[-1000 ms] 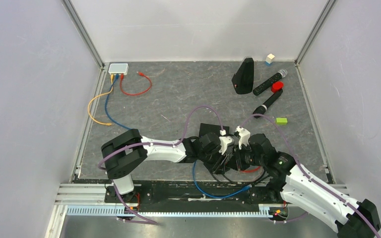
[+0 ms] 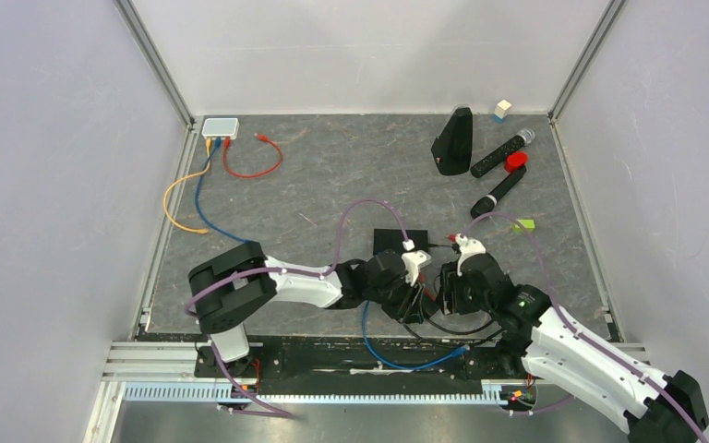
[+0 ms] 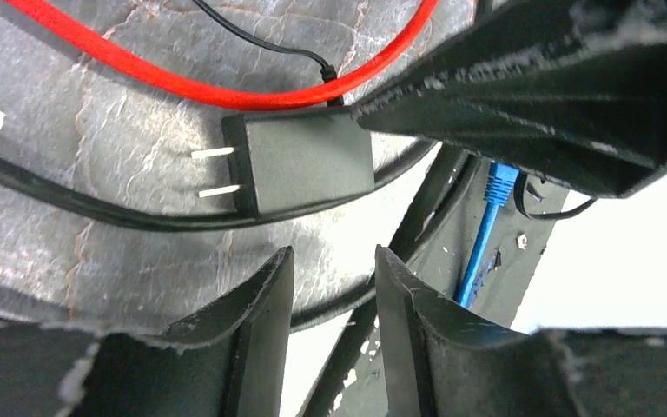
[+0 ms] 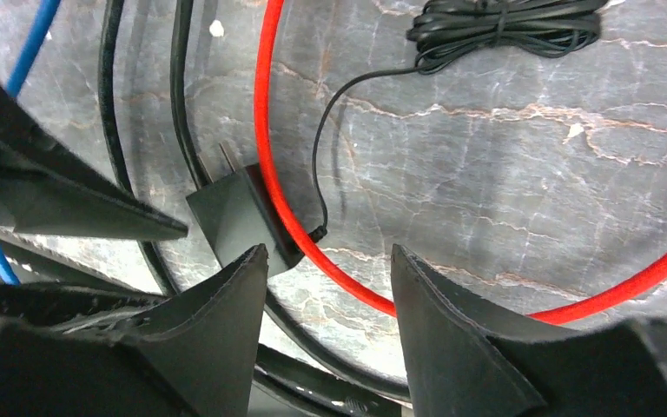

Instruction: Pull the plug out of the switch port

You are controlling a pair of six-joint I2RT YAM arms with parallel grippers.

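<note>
The white switch (image 2: 221, 127) stands at the back left with yellow, blue and red cable plugs (image 2: 227, 140) along its front. Both grippers are at the front centre, far from it. Below them in the wrist views lies a black power adapter (image 3: 308, 163), two metal prongs exposed, beside a red cable (image 4: 356, 282) and black cables. My left gripper has its fingertips apart, with nothing between them, just beside the adapter. My right gripper is also open and empty, over the red cable next to the adapter.
A black flat box (image 2: 401, 238) sits behind the grippers. A black stand (image 2: 452, 141), two microphones (image 2: 503, 152), a red cylinder (image 2: 515, 161) and a small block (image 2: 502, 110) occupy the back right. A blue cable (image 3: 478, 248) runs along the front edge. The centre back is clear.
Over the last second both grippers have shifted slightly apart and toward the front, uncovering more of the black box. The switch and its cables look unchanged.
</note>
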